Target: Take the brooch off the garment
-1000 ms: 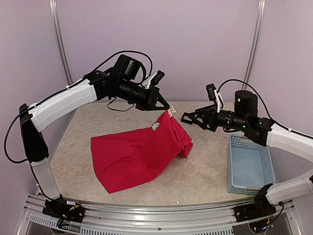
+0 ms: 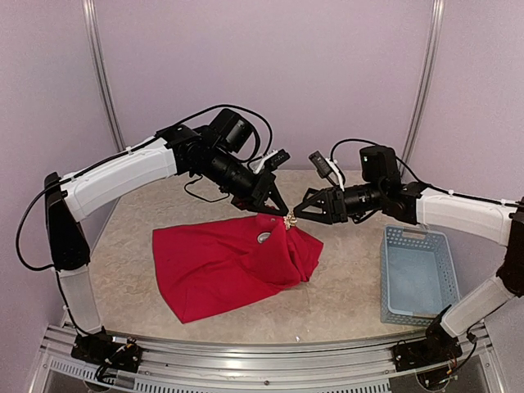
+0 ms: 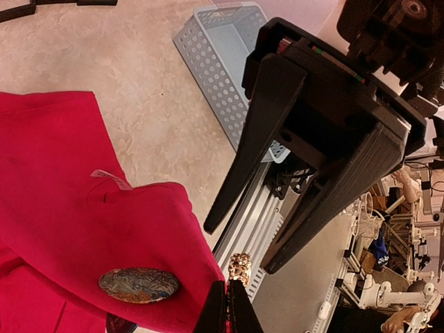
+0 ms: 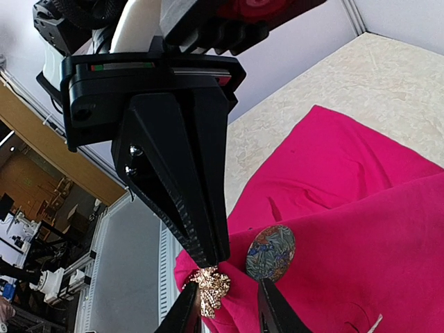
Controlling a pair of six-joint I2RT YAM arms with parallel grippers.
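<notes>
The red garment (image 2: 229, 262) is lifted at one corner by my left gripper, which is shut on its fabric. A gold sparkly brooch (image 3: 239, 267) sits at that raised corner, just beside the left fingertips, also visible at the top view's centre. My right gripper stands open around the brooch, its fingertips close to either side, not visibly touching it. In the right wrist view the left gripper's fingertips meet the fabric right above the brooch (image 4: 211, 291). An oval patterned patch (image 4: 270, 253) lies on the garment.
A light blue perforated basket (image 2: 417, 278) stands at the right of the table. Bare tabletop (image 2: 131, 221) surrounds the garment, with the front rail along the near edge.
The left gripper has come down and slightly right with the garment corner and brooch. The right gripper has moved left and down, closing in on the brooch.
</notes>
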